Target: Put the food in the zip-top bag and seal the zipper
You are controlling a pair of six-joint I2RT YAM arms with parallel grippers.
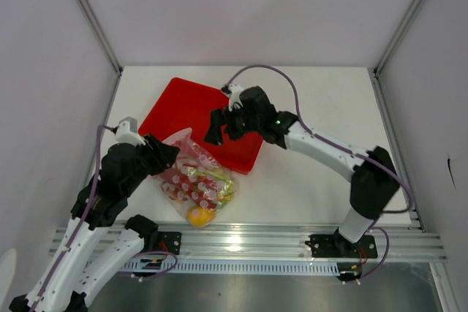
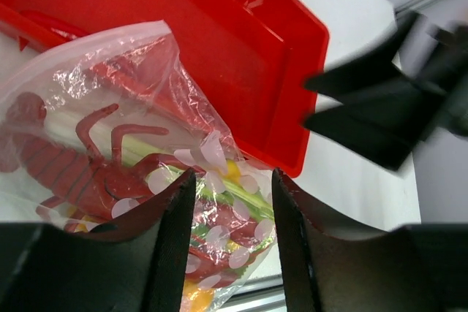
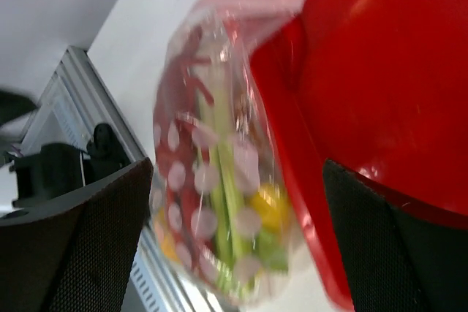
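The zip top bag (image 1: 194,188) lies at the front left of the table against the red bin, holding toy food: a red lobster (image 2: 80,173), green stalks and yellow pieces. My left gripper (image 1: 164,151) hangs over the bag's left end, its fingers apart with nothing held between them; in the left wrist view (image 2: 234,210) the bag lies beyond them. My right gripper (image 1: 223,126) is open above the red bin. In the right wrist view, blurred by motion, the bag (image 3: 212,188) appears below it.
The red bin (image 1: 175,100) fills the back left of the table; a red item (image 3: 289,38) lies along its inner edge. The right part of the white table (image 1: 329,93) is clear beside the right arm.
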